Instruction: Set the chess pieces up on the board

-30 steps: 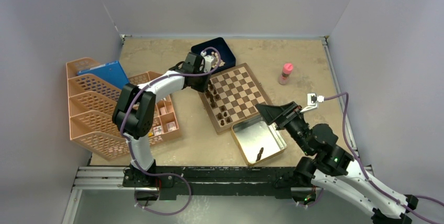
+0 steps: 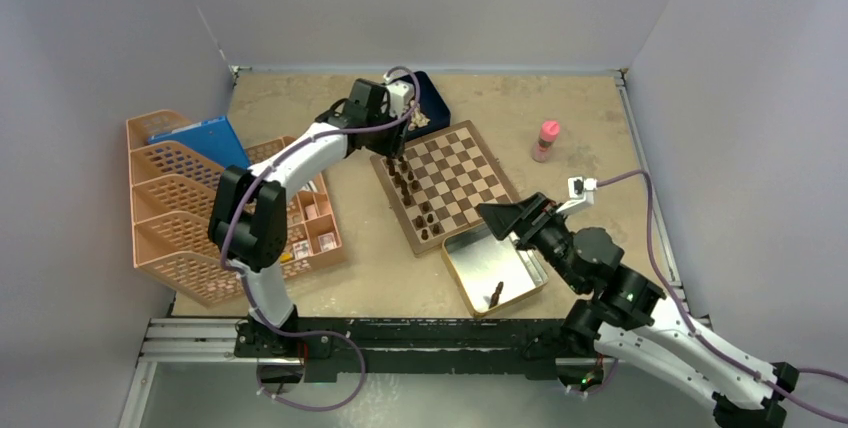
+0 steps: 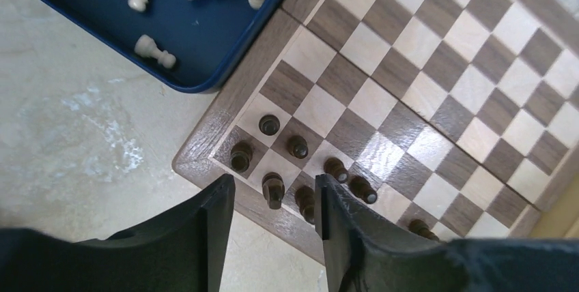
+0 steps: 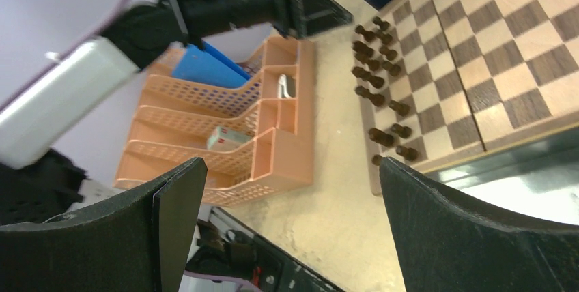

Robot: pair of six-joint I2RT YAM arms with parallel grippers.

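Note:
The chessboard [image 2: 465, 178] lies mid-table, with several dark pieces standing in two rows along its left side. In the left wrist view a dark knight-like piece [image 3: 273, 191] stands upright on a light square of the edge row, beside a dark corner piece [image 3: 241, 157]. My left gripper is open above it, a finger to either side and apart from it, nothing held. Over the board's lower right corner, my right gripper hangs open and empty. One dark piece [image 2: 496, 294] lies in the metal tray [image 2: 490, 260].
A blue tray [image 3: 194, 60] of loose white pieces adjoins the board's far left corner. Left of the board stands an orange basket [image 2: 180, 223]. A pink-capped bottle [image 2: 545, 138] is on the right. Table surface around the bottle is clear.
My left gripper has risen away from the knight-like piece.

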